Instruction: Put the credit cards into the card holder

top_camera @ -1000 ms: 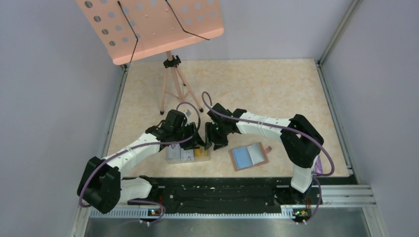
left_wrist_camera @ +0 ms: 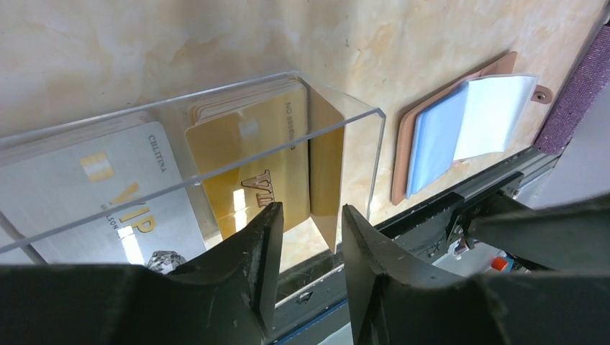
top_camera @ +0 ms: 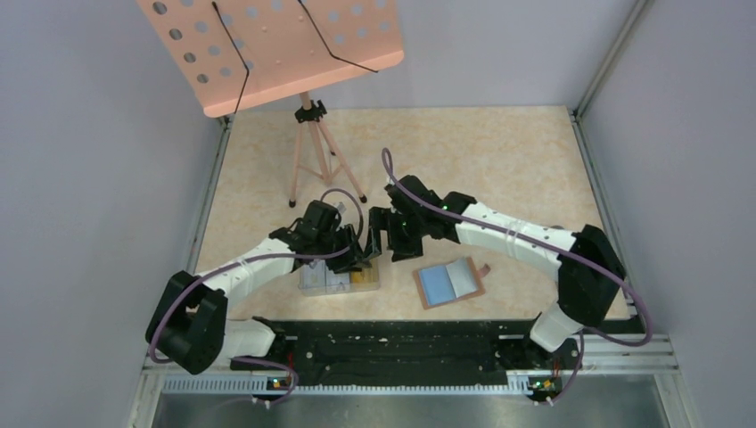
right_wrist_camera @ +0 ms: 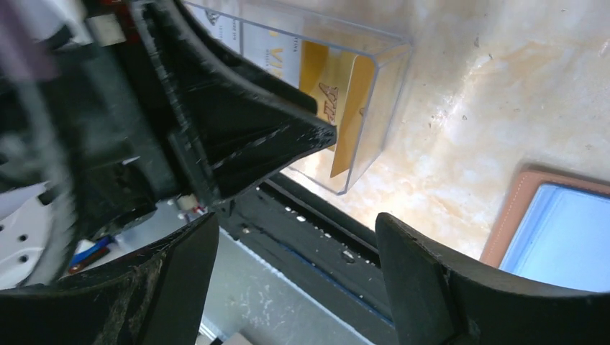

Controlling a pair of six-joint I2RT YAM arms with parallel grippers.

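Note:
Gold cards (left_wrist_camera: 255, 172) stand in the right compartment of a clear acrylic box (right_wrist_camera: 381, 122), beside silver VIP cards (left_wrist_camera: 93, 201). My left gripper is over the box's right end, fingers apart at the gold cards, nothing clearly between them. My right gripper hangs to the right of the box, its fingers wide open and empty. An open tan card holder (top_camera: 447, 282) with blue and white sleeves (left_wrist_camera: 431, 144) lies to the right of the box on the table.
A pink easel (top_camera: 312, 143) stands at the back. The back right of the table (top_camera: 499, 152) is clear. The table's front edge runs close below the box and holder.
My right gripper and arm have moved up and to the right, away from the box. The left arm has shifted slightly right and toward the back.

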